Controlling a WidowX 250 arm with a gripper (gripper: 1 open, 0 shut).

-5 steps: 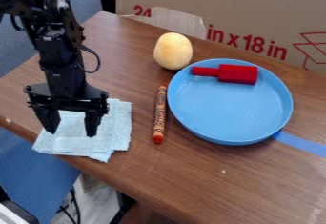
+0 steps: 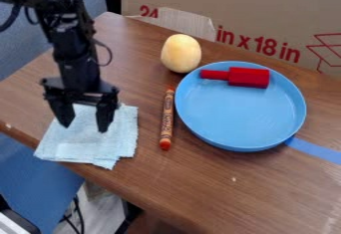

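Observation:
My black gripper hangs over a light blue cloth at the left front of the table, its fingers pointing down at the cloth's upper part. It is slightly blurred, and whether anything is between the fingers is unclear. A blue plate lies on the right, with a red brush-like item on its back part. A red-orange crayon-like stick lies between cloth and plate. A pale yellow, potato-like object sits behind the stick.
A cardboard box stands along the back. Blue tape runs right of the plate. The table's front-left edge is just beyond the cloth. Bare wood lies in front of the plate.
My arm and gripper have risen a little and shifted slightly. The other objects have stayed in place.

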